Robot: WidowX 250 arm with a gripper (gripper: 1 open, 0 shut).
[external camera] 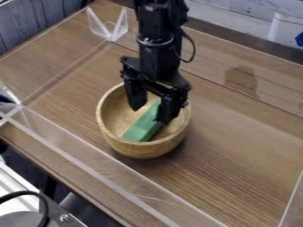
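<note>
A round wooden bowl (116, 117) sits near the middle of the table. Inside it lies a green oblong block (143, 129), slanting from lower left toward upper right. My black gripper (151, 99) is over the bowl, its two dark fingers spread to either side above the upper part of the block, open. Whether either finger touches the block or the bowl's inside is hard to tell.
Bare wooden table (231, 151) surrounds the bowl, with free room to the right. Clear plastic pieces stand at the upper left and left. A dark gap and pale equipment fill the lower left corner, and something blue shows at the top right edge.
</note>
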